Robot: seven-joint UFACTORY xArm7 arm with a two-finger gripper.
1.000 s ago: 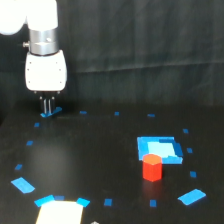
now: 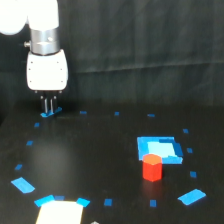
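Note:
At the upper left hangs the white arm, its gripper (image 2: pixel 48 104) pointing down at the far side of the dark table. The fingers are small and dark here, so whether they are open or shut does not show clearly, and nothing is visibly held. A red block (image 2: pixel 152 168) is on the right half of the table, well away from the gripper. It overlaps the front edge of a blue-bordered square (image 2: pixel 146 140) with a white middle. From this angle I cannot tell if the block touches it.
A pale block-like object (image 2: pixel 60 212) is partly cut off at the bottom left. Blue tape strips (image 2: pixel 22 185) and small blue marks are scattered over the table. The centre is otherwise clear. A dark curtain (image 2: pixel 140 50) closes off the back.
The gripper's fingers look very slightly shifted. The red block and the blue-bordered square have not moved.

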